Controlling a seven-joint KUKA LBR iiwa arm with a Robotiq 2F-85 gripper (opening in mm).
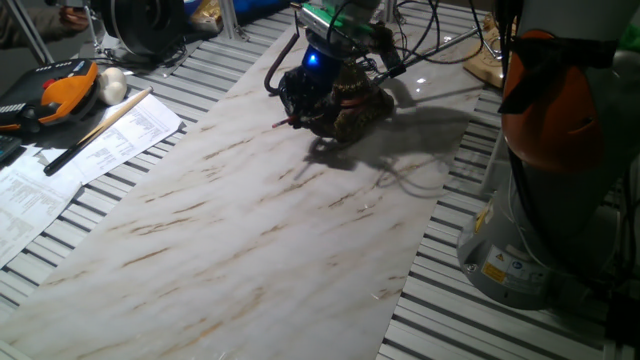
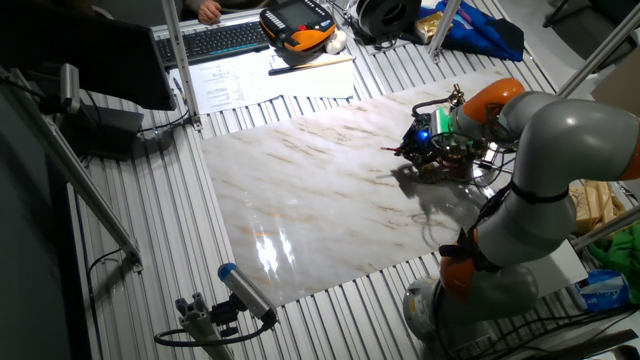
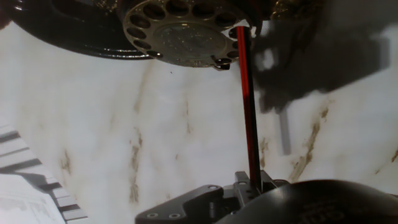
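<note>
An old-style rotary telephone with a dark body and brass-coloured parts stands on the marbled board. Its round dial with finger holes fills the top of the wrist view, partly cut off. My gripper is shut on a thin red-and-black stick. The stick's far end reaches the dial's right edge, near the finger holes; whether it sits inside a hole is unclear. In the second exterior view the gripper and the telephone overlap, and the fingers are hard to make out there.
The marbled board is bare across its middle and near end. Papers, a wooden stick and an orange-black handheld device lie beyond its edge. Cables hang around the arm.
</note>
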